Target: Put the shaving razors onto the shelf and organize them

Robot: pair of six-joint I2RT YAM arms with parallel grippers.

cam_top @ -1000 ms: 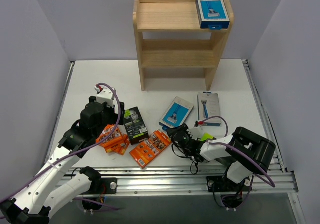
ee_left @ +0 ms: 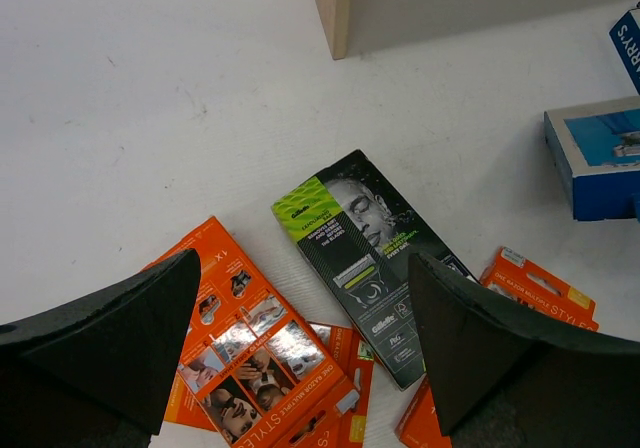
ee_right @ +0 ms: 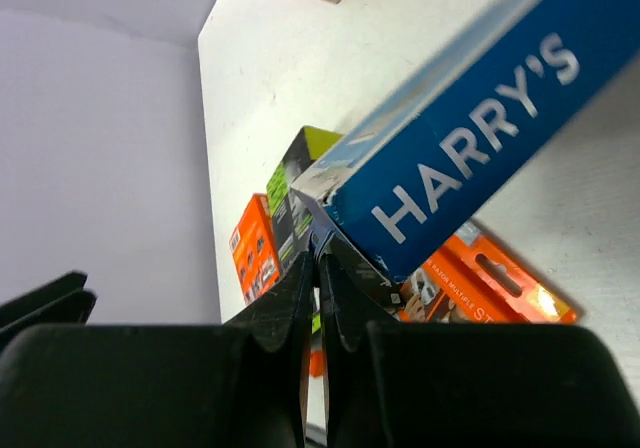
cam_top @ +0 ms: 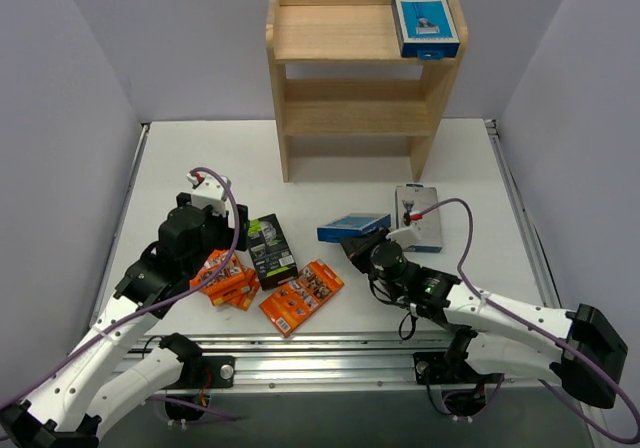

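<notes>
A blue and white Harry's razor box (cam_top: pixel 353 225) is off the table and tilted, one end raised. My right gripper is shut at a corner end of this box (ee_right: pixel 480 118), on what looks like its thin blue hang tab. My left gripper stands open above a black and green Gillette box (ee_left: pixel 370 258) and an orange razor box (ee_left: pixel 265 343), nothing between its fingers. Another orange box (cam_top: pixel 302 296) lies in front of the black one. Flat on the table at the right is a grey razor box (cam_top: pixel 428 230), partly behind the right arm.
The wooden shelf (cam_top: pixel 350 106) stands at the back. On its top level, at the right, lies a blue box (cam_top: pixel 426 23); the top's left part and the middle level are empty. Bare table (cam_top: pixel 210 153) shows at the back left.
The right gripper has risen and brought the Harry's box up with it, turning it from face-up to a steep tilt. The left arm and the other boxes look unmoved.
</notes>
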